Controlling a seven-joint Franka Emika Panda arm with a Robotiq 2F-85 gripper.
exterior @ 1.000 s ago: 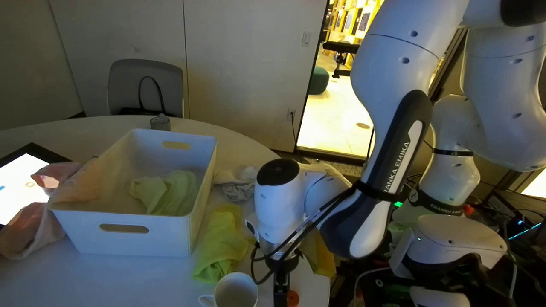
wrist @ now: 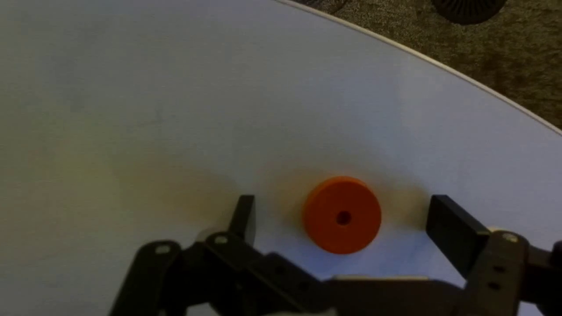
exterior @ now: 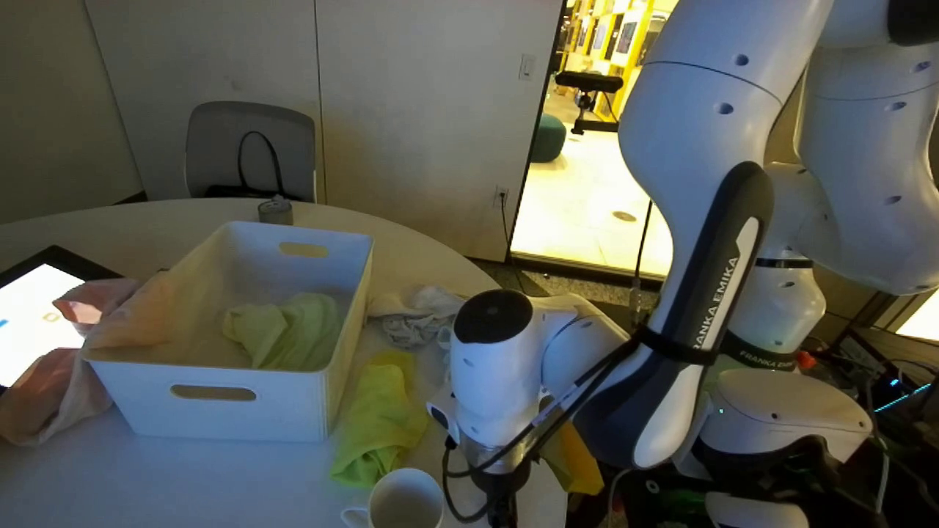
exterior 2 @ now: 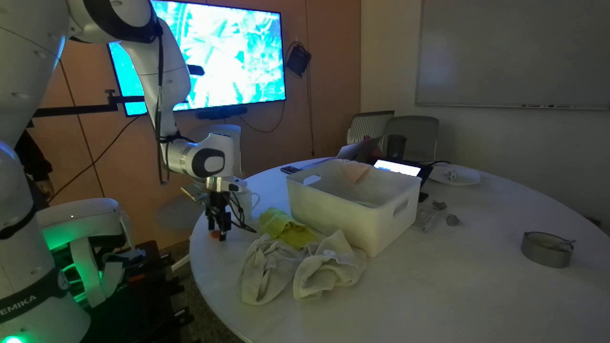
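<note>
An orange round piece [wrist: 342,215] with a small dark hole in its middle lies on the white table in the wrist view. My gripper is open around it, one black finger [wrist: 243,218] to its left and the other to its right, with a gap on both sides. In exterior view 2 the gripper [exterior 2: 218,233] points down close to the tabletop, and a bit of orange shows beside its fingers. Exterior view 1 cuts off the fingertips at its lower edge, and the orange piece is hidden there.
Close to the gripper stands a white mug [exterior: 406,501]. A yellow-green cloth [exterior: 383,418] and greyish cloths [exterior 2: 329,266] lie by a white bin [exterior: 251,400], which holds a pale green cloth [exterior: 295,330]. The table's edge [wrist: 421,55] runs near the orange piece.
In exterior view 1 the arm has moved right and lower, toward the table's near side.
</note>
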